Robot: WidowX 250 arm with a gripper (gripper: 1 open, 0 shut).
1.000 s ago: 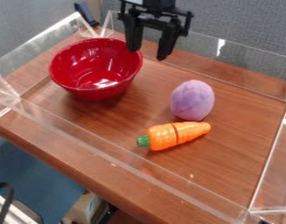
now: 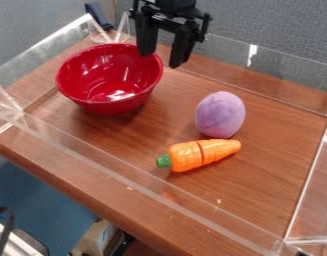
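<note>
My black gripper (image 2: pixel 163 45) hangs at the top of the view, just behind and above the red bowl (image 2: pixel 108 80), its two fingers apart with nothing seen between them. The bowl stands at the left of the wooden surface and looks empty. A purple egg-shaped object (image 2: pixel 219 114) rests to the right of the bowl. An orange toy carrot (image 2: pixel 201 154) with a green top lies in front of it.
Clear low walls surround the wooden tabletop (image 2: pixel 152 200). Bare wood fills the front and the back right. Below the table at the lower left are blue floor and some boxes.
My gripper has shifted slightly leftward compared with a moment ago. The bowl, purple object and carrot stay where they were.
</note>
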